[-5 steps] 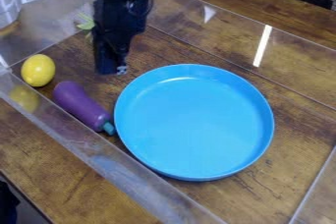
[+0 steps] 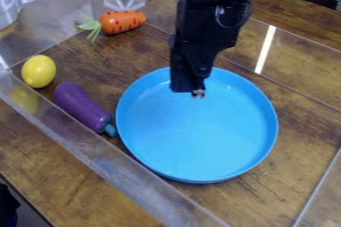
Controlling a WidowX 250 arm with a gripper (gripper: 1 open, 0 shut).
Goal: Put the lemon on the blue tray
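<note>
The yellow lemon (image 2: 39, 71) lies on the wood at the left, close to the clear side wall. The round blue tray (image 2: 233, 156) takes up the middle and lower right. Over the tray's far edge hangs my black gripper (image 2: 194, 87), pointing down, well to the right of the lemon. Its fingers are dark and partly merge with the arm, so how far apart they stand is unclear. I make out no lemon at the gripper.
A purple eggplant (image 2: 83, 107) lies between the lemon and the tray, its tip at the tray's left rim. An orange carrot (image 2: 123, 22) with a green top is at the far left. A clear wall (image 2: 134, 176) runs along the near left side.
My gripper has travelled right, from near the eggplant's far side to above the tray's far edge. The carrot has come into full view. Lemon, eggplant and tray have stayed put.
</note>
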